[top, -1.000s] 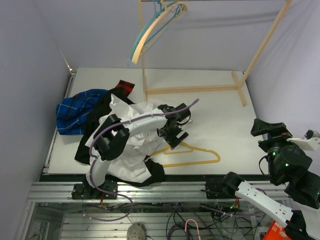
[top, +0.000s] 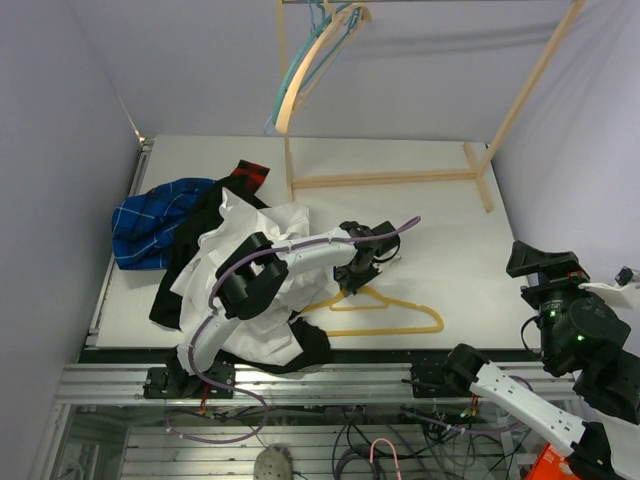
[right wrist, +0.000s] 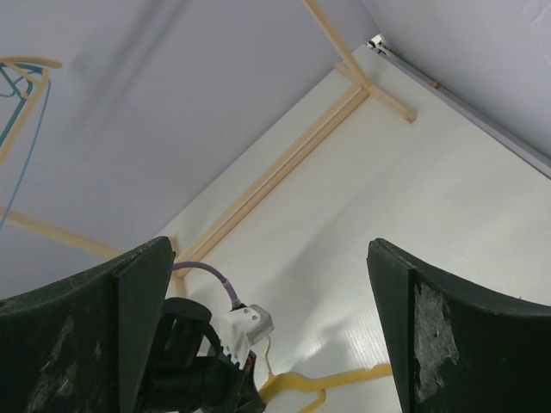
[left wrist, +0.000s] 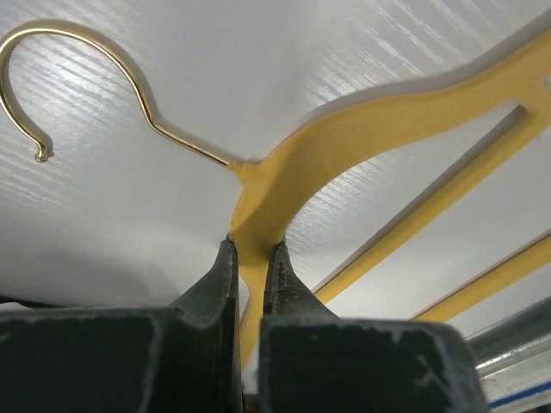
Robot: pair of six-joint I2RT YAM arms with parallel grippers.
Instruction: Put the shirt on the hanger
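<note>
On the white table lies a yellow plastic hanger (top: 405,304) with a gold wire hook (left wrist: 138,82). My left gripper is shut on the hanger's neck side, just below the hook, with the plastic between its fingertips. A white shirt (top: 250,328) lies crumpled at the left of the table, partly under my left arm; the hanger's left end reaches to its edge. Off to the table's right side, my right gripper stands open, its fingers (right wrist: 430,335) wide apart and empty.
Dark clothing (top: 205,220) and a blue plaid garment (top: 160,222) lie behind and beside the white shirt. A wooden rack (top: 385,179) stands at the back, with several hangers (top: 300,75) hung above. The table's right half is clear except for the hanger and the rack's base.
My left gripper has moved right and down onto the hanger's neck and closed. The hanger has shifted slightly to the right. The right arm has barely moved.
</note>
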